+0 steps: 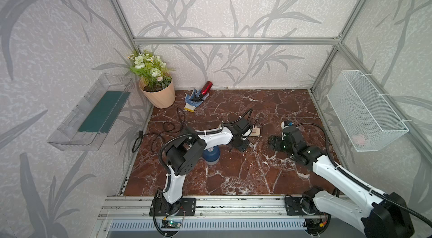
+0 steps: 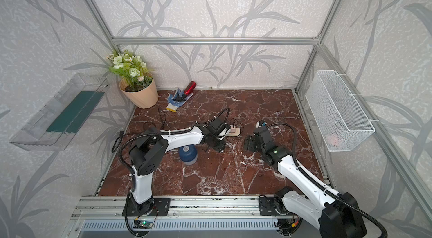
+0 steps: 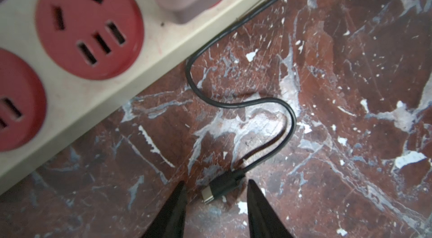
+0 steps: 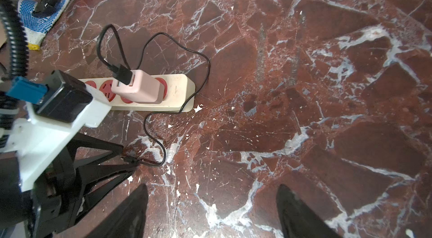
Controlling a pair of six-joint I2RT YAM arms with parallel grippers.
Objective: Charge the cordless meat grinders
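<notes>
The black charging cable's plug [image 3: 222,185] lies on the marble table, its metal tip toward the lower left. In the left wrist view my left gripper is open, one finger on each side of the plug, with gaps showing on both sides. The cable [image 4: 209,64] curls behind the power strip [image 4: 182,89] to a pink charger [image 4: 146,87] seated in it. My right gripper is open over bare table, nothing between its fingers. The blue-topped grinder [image 1: 211,154] stands on the table under the left arm, partly hidden by it.
A red-handled tool [image 1: 206,88] lies on a blue-and-white glove [image 1: 191,103] at the back, beside a potted plant [image 1: 157,94]. Mesh baskets hang on both walls, including a white one [image 1: 366,109]. The table right of the strip is clear.
</notes>
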